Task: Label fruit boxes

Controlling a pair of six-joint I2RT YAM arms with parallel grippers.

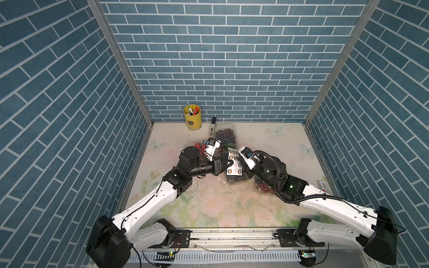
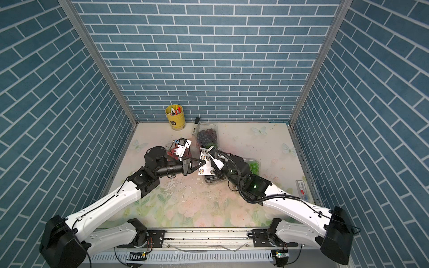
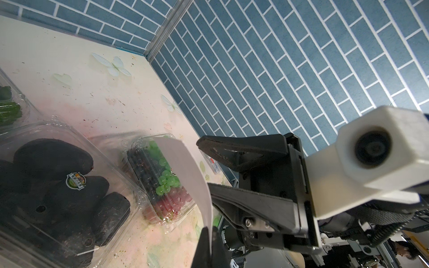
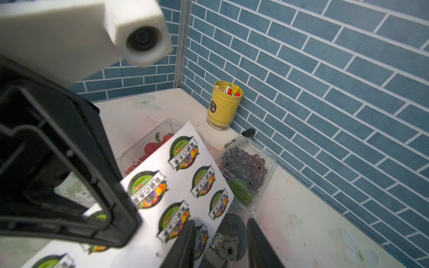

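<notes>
A white sheet of round fruit-logo stickers (image 1: 234, 163) stands raised above the boxes, with my left gripper (image 1: 230, 164) shut on its edge. The sheet (image 3: 190, 172) looks bowed in the left wrist view. My right gripper is at the sheet's other side, its fingers spread, one finger (image 3: 254, 207) close against the sheet. Its blurred fingertips (image 4: 259, 248) show apart in the right wrist view; whether a sticker clings to either cannot be made out. A clear box of dark fruit (image 3: 58, 178) lies below, a similar round sticker (image 3: 76, 181) on one fruit.
A box of mixed grapes (image 3: 163, 178) lies to the right. A dark-grape box (image 4: 245, 167) and a strawberry box (image 4: 152, 145) sit farther back. Behind them are a yellow pen cup (image 4: 224, 105) and a marker (image 1: 212, 127). The table front (image 1: 219, 205) is clear.
</notes>
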